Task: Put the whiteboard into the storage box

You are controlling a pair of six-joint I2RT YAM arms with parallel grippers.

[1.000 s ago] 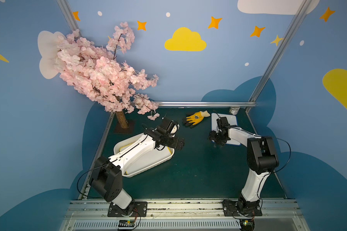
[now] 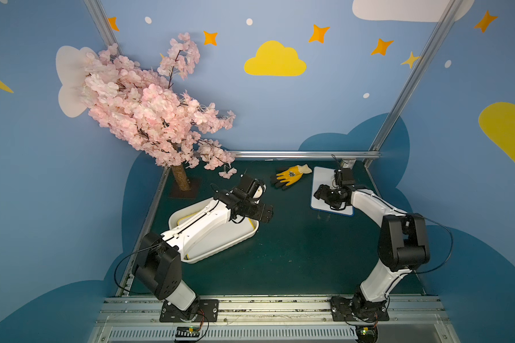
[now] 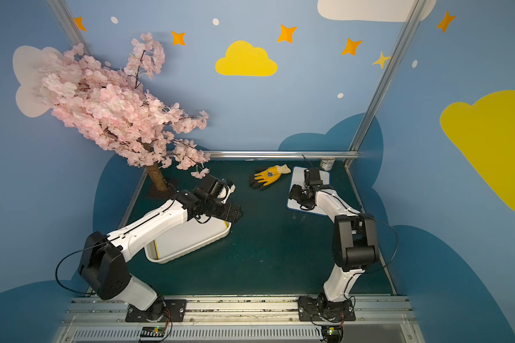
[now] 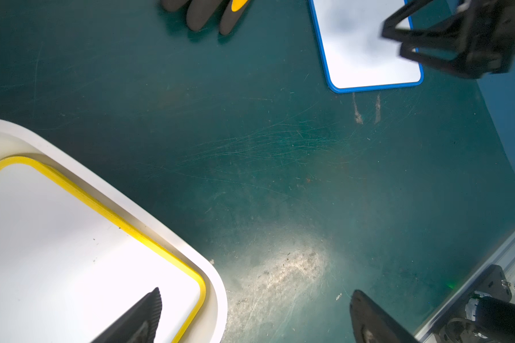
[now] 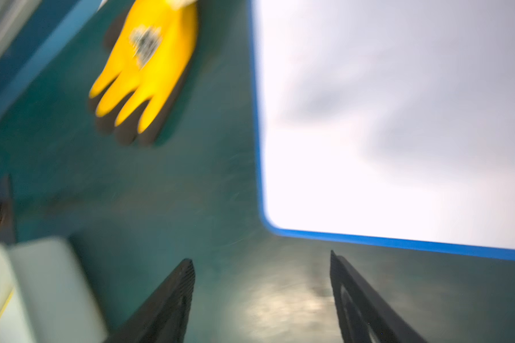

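The blue-edged whiteboard (image 2: 321, 180) lies flat on the dark green table at the right. My right gripper (image 2: 320, 193) is over that board in the top left view; its fingers (image 5: 174, 297) stand apart with nothing between them. Under my left arm is the white storage box (image 2: 217, 249), with a yellow-edged whiteboard (image 4: 57, 245) lying in it. My left gripper hangs open and empty by the box's right end. Part of the box and of the blue-edged board is hidden by the arms.
A yellow and black glove (image 2: 290, 176) lies left of the blue-edged board. A small can (image 3: 326, 164) stands in the back right corner, and a pink blossom tree (image 2: 180, 177) at the back left. The table's middle front is clear.
My right arm has shifted to the right, its gripper now further over the blue-edged whiteboard. That board has slid slightly left. The left arm looks unmoved.
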